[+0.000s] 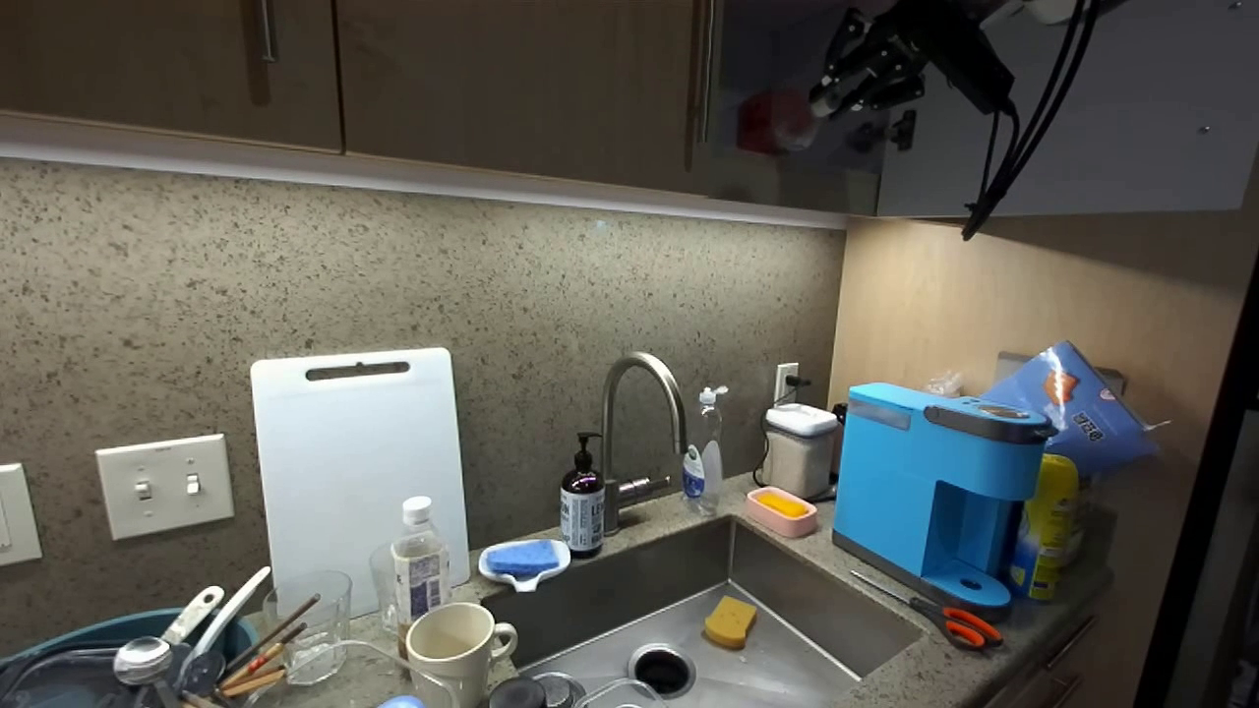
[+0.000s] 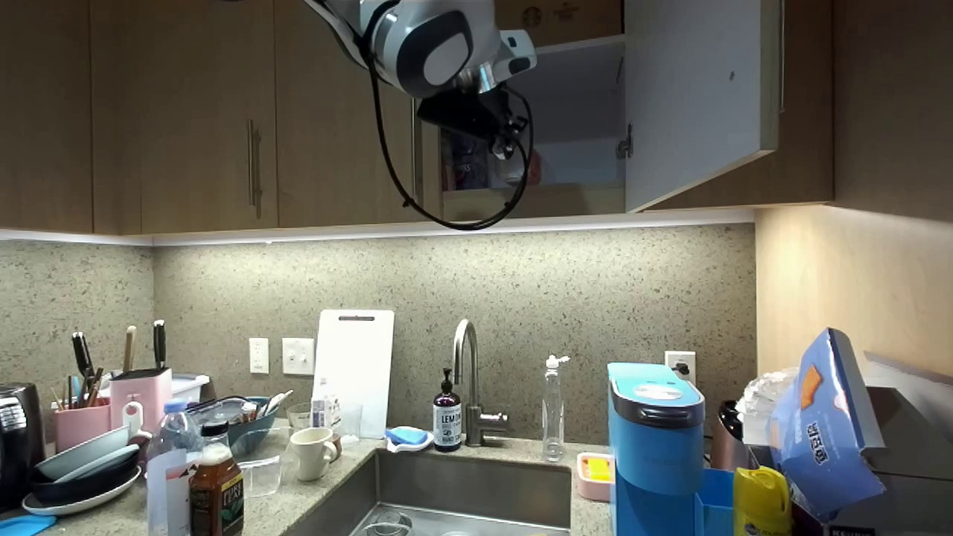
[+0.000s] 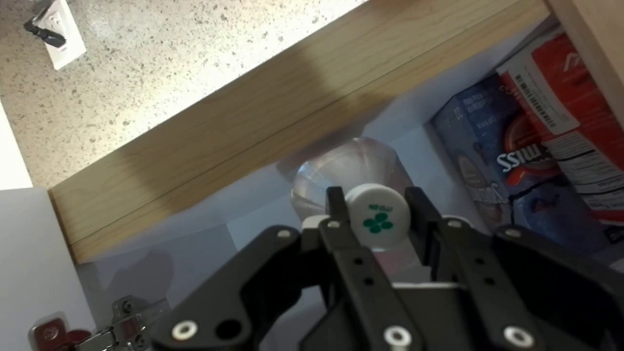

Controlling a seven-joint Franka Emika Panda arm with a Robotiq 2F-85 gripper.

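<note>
A clear, faceted bottle (image 3: 351,166) with a white cap (image 3: 379,216) bearing a green clover mark hangs in the open cabinet, my gripper shut on its cap. One black finger (image 3: 336,202) stands on either side of the cap. In exterior view 1, my gripper (image 1: 850,88) is high at the upper right, with the bottle's red part (image 1: 773,122) dimly visible beyond it. Exterior view 2 shows the bottle (image 2: 509,167) just above the cabinet's front edge, partly hidden by cable and gripper. Whether its base touches the shelf, I cannot tell.
Inside the cabinet, a blue Swiss Miss box (image 3: 485,158) and a red packet (image 3: 561,105) stand to one side. The open cabinet door (image 2: 701,94) flanks the opening on the right. A wooden front edge (image 3: 281,123) borders the shelf. My cable (image 2: 464,225) loops below the arm.
</note>
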